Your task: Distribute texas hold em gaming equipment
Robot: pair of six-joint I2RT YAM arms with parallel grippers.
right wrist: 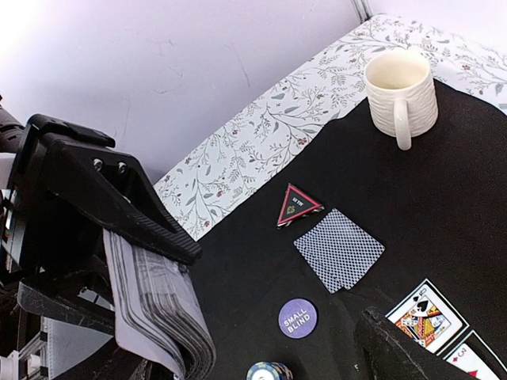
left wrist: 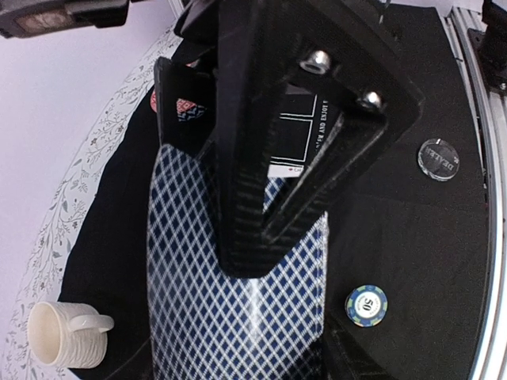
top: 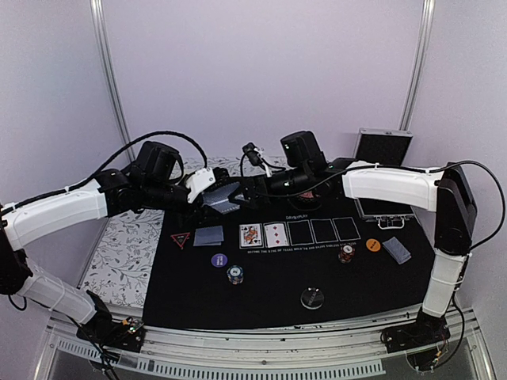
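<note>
My left gripper (top: 207, 207) is shut on a deck of cards (left wrist: 238, 317) with a blue lattice back, raised above the mat's far left. My right gripper (top: 244, 194) is at the deck's free end. In the left wrist view its fingers (left wrist: 244, 198) stand apart, one in front of the deck and one behind; contact cannot be told. Two face-down cards (right wrist: 337, 249) lie by the red triangular marker (right wrist: 297, 204) and the purple small blind button (right wrist: 297, 318). Two face-up cards (top: 263, 235) fill the left outlines of the printed row. More face-down cards (top: 397, 250) lie at the right.
Chip stacks (top: 235, 274) (top: 346, 253) stand left and right, with an orange button (top: 373, 245) nearby. A clear dealer button (top: 312, 298) lies near the front. The open case (top: 386, 207) is at the back right. A white mug (right wrist: 402, 95) stands at the far side.
</note>
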